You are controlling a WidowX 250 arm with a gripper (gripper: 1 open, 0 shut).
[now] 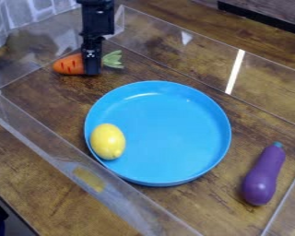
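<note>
A toy orange carrot [67, 64] with pale green leaves lies on the wooden surface at the upper left. My black gripper [92, 64] is down over it from above, its fingers closed on the carrot toward the leafy end. The near side of the gripper hides part of the carrot.
A blue plate [169, 138] holds a yellow lemon [108, 141] at its left side. A purple eggplant [261, 180] lies at the lower right. Clear plastic edges run along the left. Bare wood fills the upper right.
</note>
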